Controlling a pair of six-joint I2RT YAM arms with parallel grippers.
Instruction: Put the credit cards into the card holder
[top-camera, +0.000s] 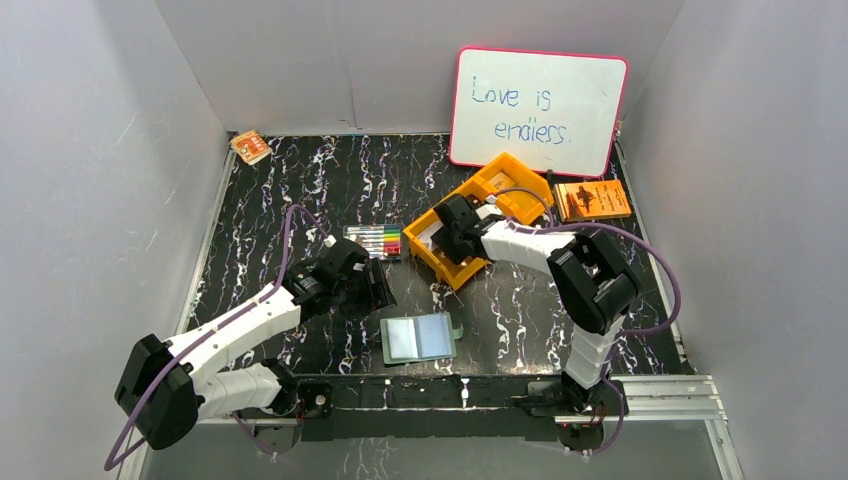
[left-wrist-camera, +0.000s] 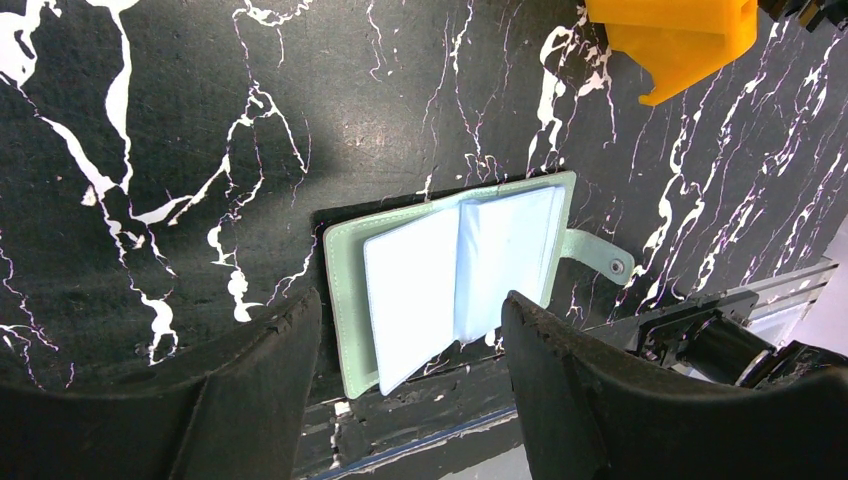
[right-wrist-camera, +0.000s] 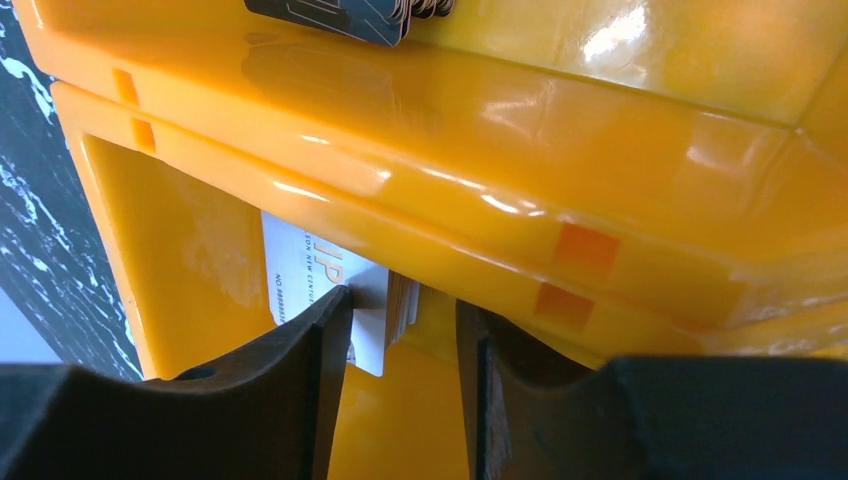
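Observation:
The pale green card holder (left-wrist-camera: 345, 290) lies unfolded on the dark table, its whitish sleeves (left-wrist-camera: 412, 295) facing up. Above it, my left gripper (top-camera: 384, 286) stands partly open with nothing held; both fingers frame the holder in the left wrist view. White printed cards (right-wrist-camera: 305, 262) stand in a stack inside the near yellow bin (right-wrist-camera: 205, 215). My right gripper reaches into that bin, fingers apart. Its left finger (right-wrist-camera: 330, 325) overlaps the stack's edge in view, with a gap before the other finger. Whether it touches the cards I cannot tell.
A second yellow bin (top-camera: 520, 180) adjoins the first; dark cards (right-wrist-camera: 345, 15) lie in it. Colored markers (top-camera: 373, 240) sit left of the bins. An orange book (top-camera: 592, 200) and a whiteboard (top-camera: 540, 105) are behind at right. A small orange item lies at the table's back-left corner.

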